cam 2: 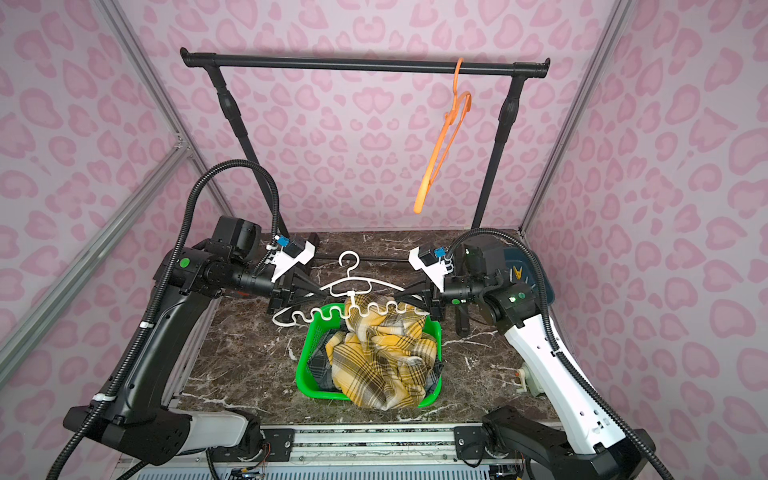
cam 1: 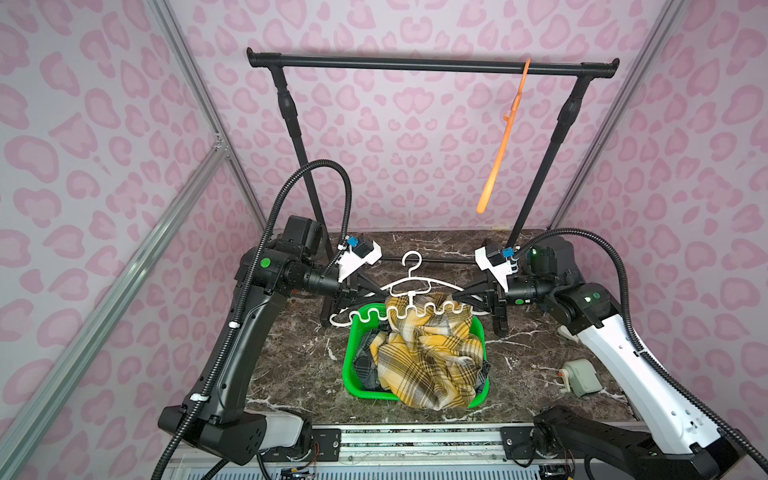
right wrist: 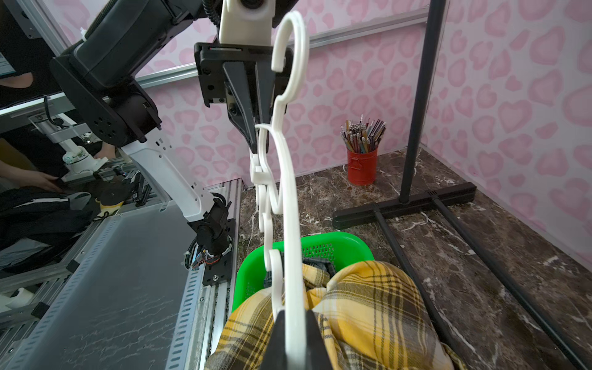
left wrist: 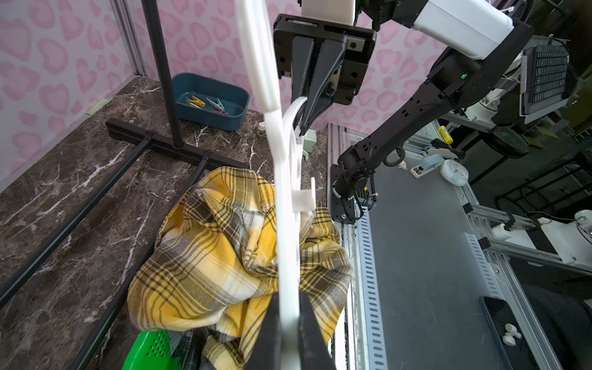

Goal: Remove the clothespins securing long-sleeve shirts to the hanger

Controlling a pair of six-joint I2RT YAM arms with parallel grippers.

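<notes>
A white hanger [cam 1: 411, 261] with a wavy lower bar is held level above the laundry, its hook up. My left gripper [cam 1: 384, 297] is shut on one sloping side of it. On the opposite side my right gripper [cam 1: 457, 297] is shut, with the hanger's thin arm between its fingers. Below lies a yellow plaid shirt [cam 1: 430, 360], heaped in the green basket [cam 1: 349, 374] and apart from the hanger's bar. No clothespin shows on the hanger. A yellow clothespin [left wrist: 197, 101] and several others lie in the blue bin [left wrist: 235, 111].
A black rack's top rail [cam 1: 416, 63] spans the back, with an orange hanger [cam 1: 500, 152] on it. Its feet [right wrist: 404, 206] stand on the marble table. A red pencil cup [right wrist: 361, 167] is at the left, a pale green object [cam 1: 581, 377] at the right.
</notes>
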